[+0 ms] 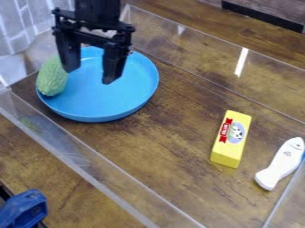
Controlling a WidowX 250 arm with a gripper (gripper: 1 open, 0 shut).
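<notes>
My black gripper [92, 55] hangs over the blue bowl [110, 107] at the upper left, open, its two fingers pointing down. Its left finger is just right of a green, oblong object [52, 79] in the bowl's left side; whether they touch I cannot tell.
A yellow box [231, 139] with a red label and a white elongated object [279, 164] lie on the wooden table [155, 165] at the right. A blue item [21, 210] is at the lower left corner. The middle of the table is clear.
</notes>
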